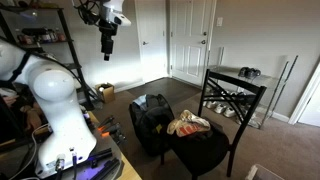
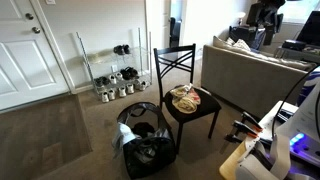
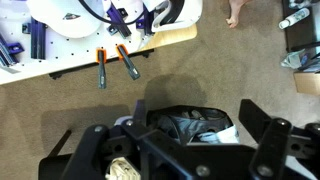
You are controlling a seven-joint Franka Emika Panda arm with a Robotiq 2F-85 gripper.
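My gripper (image 1: 107, 45) hangs high above the floor at the upper left of the first exterior view. In the wrist view its two dark fingers (image 3: 256, 122) stand wide apart, so the gripper is open, with nothing held between them. Far below, the black bin (image 3: 160, 119) shows in the gap, a pale plastic bag inside. On the black chair's seat (image 1: 204, 151) lies a crumpled beige and reddish bundle (image 1: 188, 124), perhaps cloth or rope; in the second exterior view the same bundle (image 2: 185, 98) rests on the seat.
A wire rack (image 2: 118, 70) with several shoes stands by the wall. The chair's tall back (image 1: 232, 98) rises beside the bundle. Tools lie on the white table (image 3: 70, 45) at the arm's base. A grey sofa (image 2: 245, 78) stands behind. Carpet in front of the rack is clear.
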